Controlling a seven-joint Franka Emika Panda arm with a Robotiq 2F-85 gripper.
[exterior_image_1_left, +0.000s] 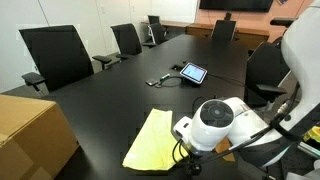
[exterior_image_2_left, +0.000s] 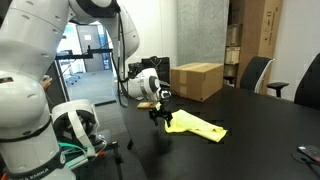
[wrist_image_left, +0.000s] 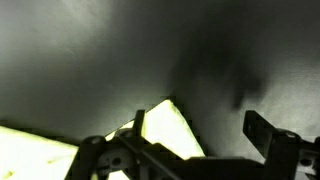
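A pale yellow cloth lies flat on the dark table, spread lengthwise. In the second exterior view the cloth reaches out from beside my gripper, which points down close over the tabletop. The wrist view has the cloth's corner between the fingers, beside the left one, while bare table lies toward the right finger. My gripper is open and empty, its two dark fingertips wide apart. In the first exterior view the white arm hides part of the cloth's near side.
A cardboard box stands on the table behind the cloth in the second exterior view. A small tablet with cables lies farther along. Black chairs line the table's side. The table's middle is clear.
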